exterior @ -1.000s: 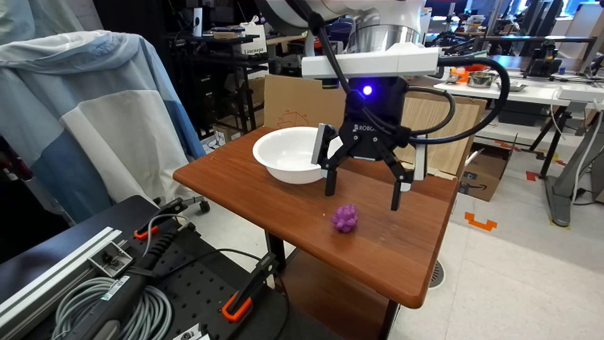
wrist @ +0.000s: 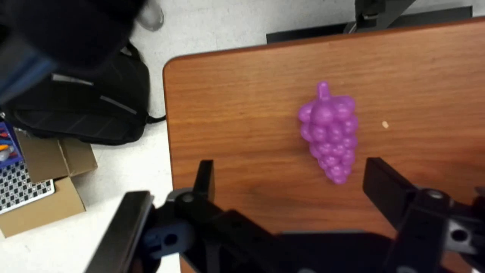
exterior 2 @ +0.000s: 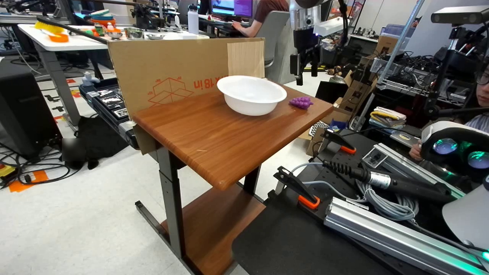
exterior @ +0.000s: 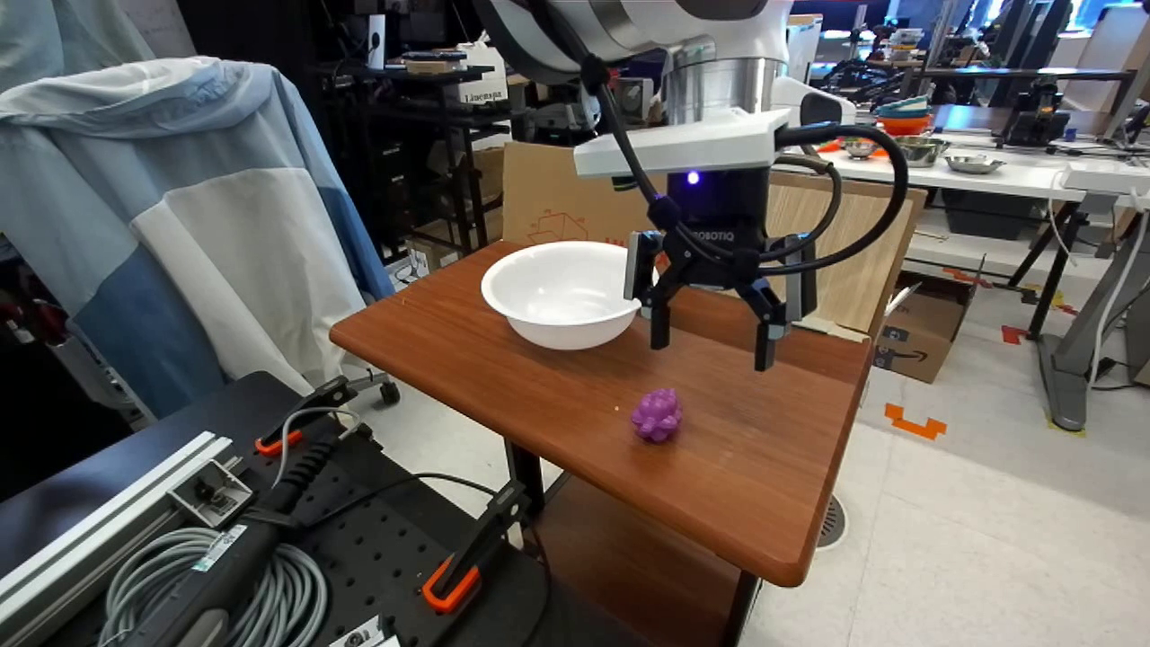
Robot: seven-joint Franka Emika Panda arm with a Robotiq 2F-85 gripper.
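Observation:
A purple toy grape bunch lies flat on the brown wooden table, its stem pointing toward the table edge at the top of the wrist view. My gripper stands open above the table, nothing between its fingers. In the wrist view the fingertips sit wide apart, with the grapes ahead of the gap and nearer the right finger. A white bowl rests upright on the table, left of my gripper in exterior view 1; its visible inside is empty. Exterior view 2 shows the grapes close beside the bowl, apart from it.
A cardboard panel lines one side of the table. Beside the table stands a black bench with orange-tipped clamps, coiled cable and a metal rail. Bare tabletop surrounds the grapes.
My gripper has risen slightly and moved back from the grapes, turning a little in exterior view 1. It is open in both frames. Grapes and bowl have not moved.

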